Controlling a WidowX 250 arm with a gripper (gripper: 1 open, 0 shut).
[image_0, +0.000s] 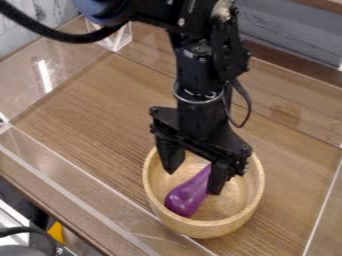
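A purple eggplant-like object (189, 194) lies in a cream bowl (243, 210) at the lower middle of the camera view. My black gripper (195, 166) is low over the bowl, open, with its two fingers above either side of the purple object's upper part. Whether they touch it cannot be told.
The wooden table (80, 110) is clear to the left and right of the bowl. A raised wall runs along the back, and clear panels line the left edge.
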